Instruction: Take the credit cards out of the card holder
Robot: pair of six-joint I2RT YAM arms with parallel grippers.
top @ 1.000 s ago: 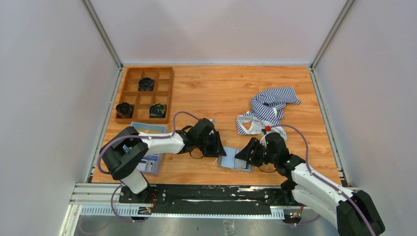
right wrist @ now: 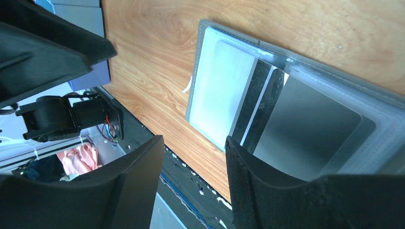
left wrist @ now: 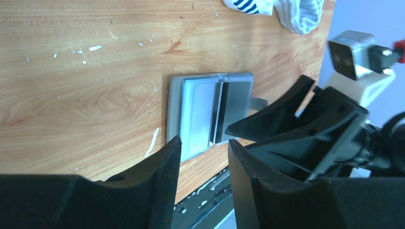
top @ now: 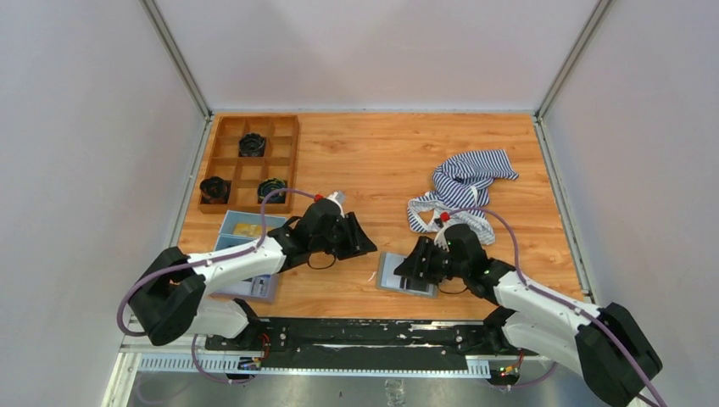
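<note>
The card holder [top: 389, 275] lies opened flat on the table near its front edge, with clear sleeves and a grey border. In the right wrist view, a pale rounded shape shows in its left sleeve [right wrist: 224, 86], and a dark grey panel [right wrist: 310, 124] fills the right side. Whether these are cards I cannot tell. My right gripper hangs over the holder with its fingers apart and empty. Left of the holder, my left gripper is in the air, its fingers parted with nothing between them.
A striped cloth [top: 473, 176] lies behind the right arm. At the back left is a wooden compartment box [top: 225, 153] holding dark round items. A blue-grey bin [top: 270, 288] stands under the left arm. Bare table stretches across the middle back.
My left gripper has drawn back to the left, away from the holder's left edge. The right gripper has shifted slightly left over the holder. The holder looks unmoved.
</note>
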